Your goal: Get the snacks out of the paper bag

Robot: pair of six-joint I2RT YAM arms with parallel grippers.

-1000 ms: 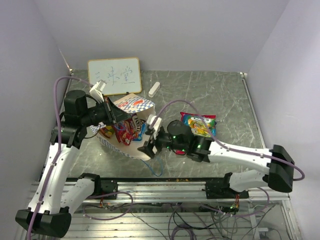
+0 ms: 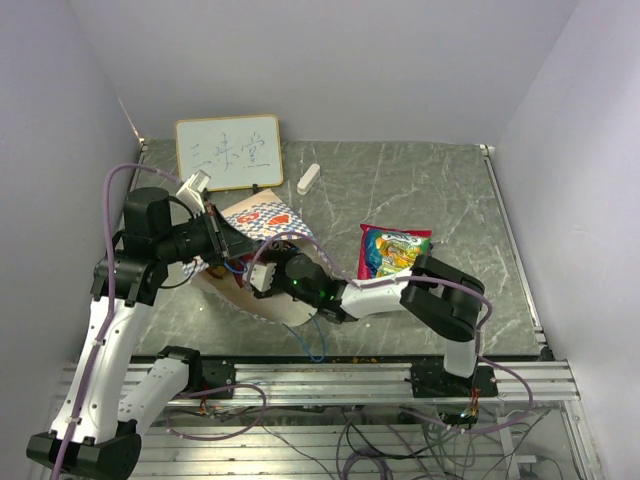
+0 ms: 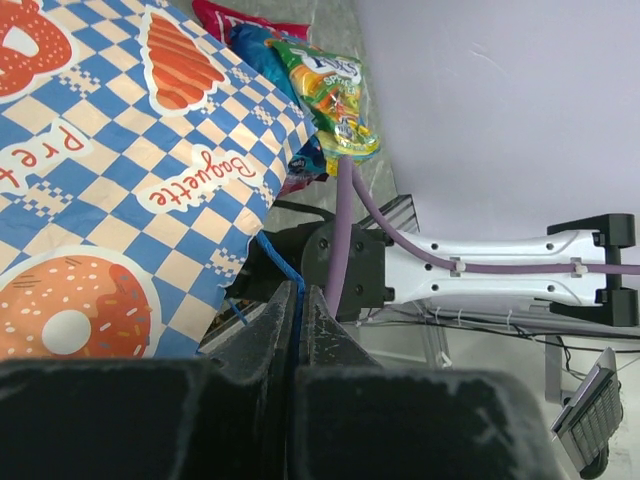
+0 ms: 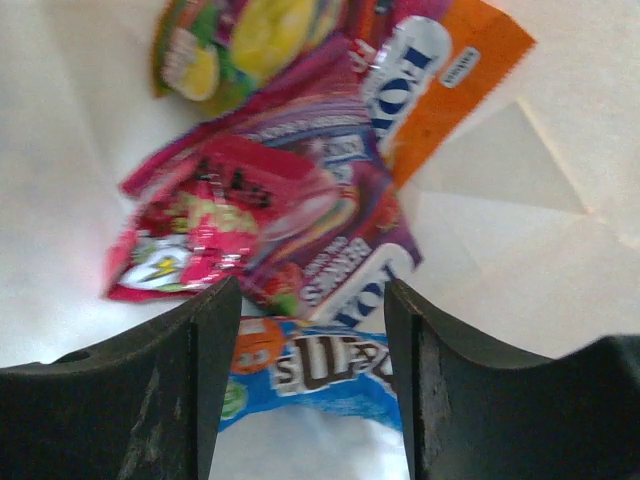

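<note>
Lying on its side, the paper bag (image 2: 262, 305) has its mouth toward the front right; its checked outside (image 3: 190, 235) fills the upper left of the left wrist view. My left gripper is shut on the bag's blue cord handle (image 3: 280, 258). Inside the bag's mouth is my right gripper, its fingers apart with nothing between them, and a blue snack packet (image 4: 310, 365) beyond their tips. Beyond it lie a red packet (image 4: 215, 215), a purple packet (image 4: 345, 190) and an orange-ended one (image 4: 450, 85). From above, the right arm hides most of the bag's contents.
Several snack packets (image 2: 400, 250) are piled right of the bag, partly behind the right arm. A whiteboard (image 2: 230, 152) and a white eraser-like block (image 2: 309, 179) lie behind the bag. The back right of the table (image 2: 420, 180) is clear.
My right gripper has moved left from in front of the bag's mouth into it, now covering the snacks there. The left arm is nearly still, its gripper at the bag's upper edge.
</note>
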